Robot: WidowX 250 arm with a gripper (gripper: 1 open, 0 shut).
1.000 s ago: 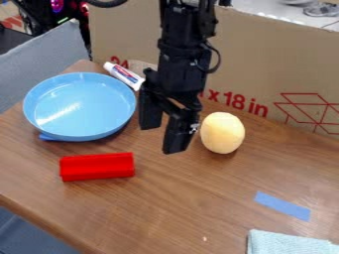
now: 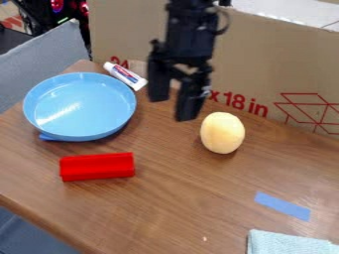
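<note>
My gripper (image 2: 173, 91) hangs open above the back of the wooden table, blurred, with nothing visible between its fingers, right of a blue plate (image 2: 79, 104) and up and left of a pale yellow egg-shaped object (image 2: 221, 133). A red rectangular block (image 2: 97, 167) lies at the front left, below the plate. A white toothpaste tube (image 2: 126, 75) lies behind the plate.
A cardboard panel (image 2: 279, 60) stands along the back. A blue tape strip (image 2: 282, 206) and a folded light cloth (image 2: 284, 243) are at the front right. The table's middle front (image 2: 179, 208) is bare.
My gripper has risen and moved back, away from the table's middle, uncovering more of the space beside the yellow object. The objects on the table look unmoved.
</note>
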